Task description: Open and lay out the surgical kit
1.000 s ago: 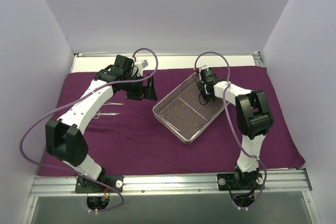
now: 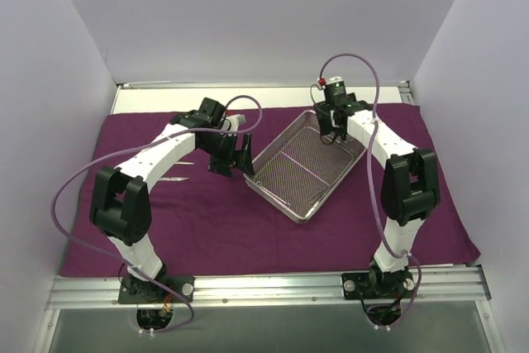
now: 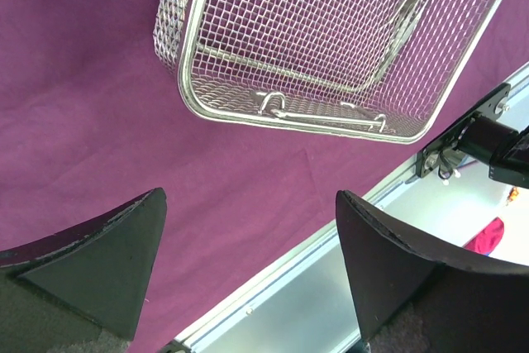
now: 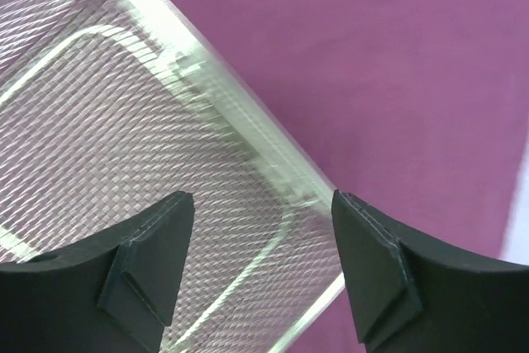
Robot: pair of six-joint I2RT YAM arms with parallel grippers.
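A metal mesh tray (image 2: 302, 167) lies tilted diagonally on the purple cloth, with wire handles and rails; in the left wrist view its near end (image 3: 227, 107) shows a handle bracket. My left gripper is open beside the tray's left corner, nothing between its fingers. My right gripper is open over the tray's back-right part; the right wrist view is blurred, showing mesh and rim (image 4: 231, 97) beneath. Several slim silver instruments (image 2: 173, 178), scissor-like among them, lie on the cloth at the left, partly hidden by the left arm.
The purple cloth (image 2: 248, 245) is clear in front of and right of the tray. Metal rails edge the work area front and back, with grey walls (image 2: 459, 105) at the sides and rear.
My right arm has lifted and moved toward the back right. My left gripper has shifted slightly forward and down. The tray has moved slightly toward the right.
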